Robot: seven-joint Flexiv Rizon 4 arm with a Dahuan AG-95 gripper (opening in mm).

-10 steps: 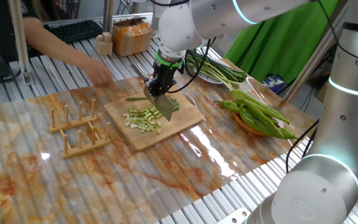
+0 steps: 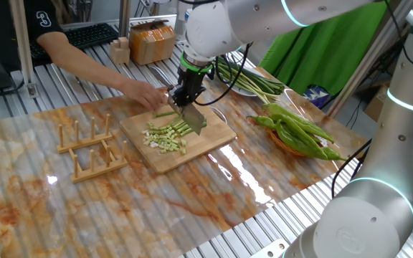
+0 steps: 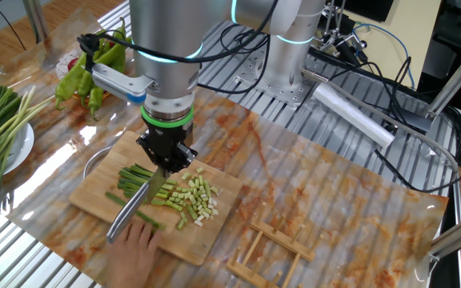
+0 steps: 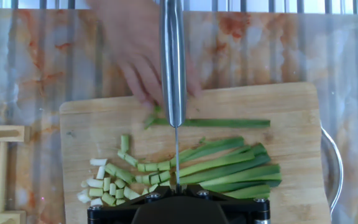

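A knife (image 4: pixel 173 68) with a silver handle is clamped in my gripper (image 3: pixel 166 154), its blade (image 2: pixel 193 119) pointing down over the cutting board (image 2: pixel 165 166). In the wrist view the blade appears edge-on among the green stalks. Chopped pale pieces (image 4: pixel 107 190) lie to its left and longer green stalks (image 4: pixel 241 168) to its right. One separate stalk (image 4: pixel 229 123) rests along the board's far side. A person's hand (image 3: pixel 132 254) is at that stalk's end, close beside the knife handle. Whether the blade touches the board cannot be made out.
A wooden peg rack (image 2: pixel 92 154) stands left of the board. Green peppers (image 2: pixel 296 132) fill a basket on the right, and a plate of long greens (image 3: pixel 2 136) lies behind. A metal ring (image 4: pixel 334 168) shows at the board's edge. The table's front is clear.
The person's hand has come in from behind the board to the separate stalk near the knife. My gripper and knife have shifted slightly to the right.
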